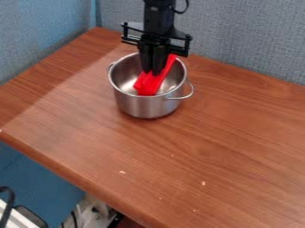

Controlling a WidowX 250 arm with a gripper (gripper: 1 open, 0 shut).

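A steel pot (149,104) with side handles stands on the wooden table. My black gripper (154,64) reaches down into it from above, over a long red object (148,83) that lies tilted inside and rises past the rim toward the back right. The fingers partly hide the red object, and I cannot tell whether they are closed on it.
The wooden table (220,160) is clear to the right and front. Grey-blue padded walls (238,36) stand behind and at the left. Below the table's left edge are cables and white items.
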